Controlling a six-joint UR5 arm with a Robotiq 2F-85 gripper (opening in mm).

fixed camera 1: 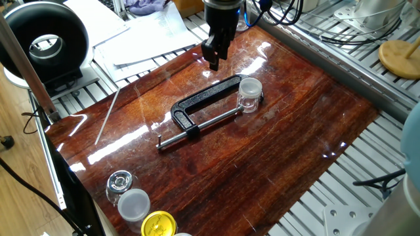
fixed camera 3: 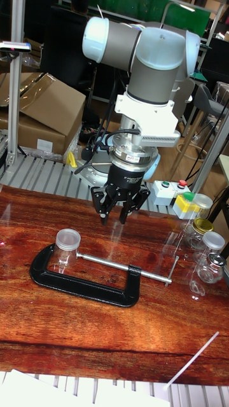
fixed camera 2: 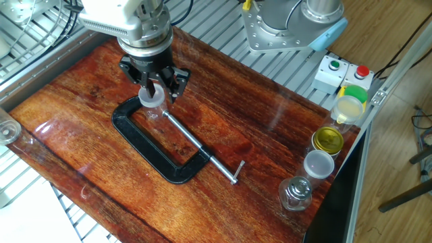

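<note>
A black C-clamp (fixed camera 1: 207, 98) with a silver screw lies flat on the glossy wooden table. At the finger end of its screw stands a small clear jar (fixed camera 1: 249, 103) with a frosted lid, upright between the frame's end and the screw tip. My gripper (fixed camera 3: 114, 220) hangs above the table with its fingers apart and nothing between them. It is clear of both jar and clamp. From overhead in exterior view 2, the gripper (fixed camera 2: 159, 94) partly overlaps the jar (fixed camera 2: 153, 100). In exterior view 1 its fingers are seen edge-on.
Along one table edge stand several jars: one with a silver lid (fixed camera 2: 296, 192), one frosted (fixed camera 2: 318, 164), one gold (fixed camera 2: 328, 140). Another clear jar (fixed camera 2: 8, 129) sits at the opposite side. A thin white stick (fixed camera 1: 107, 117) lies near an edge. Much of the table is bare.
</note>
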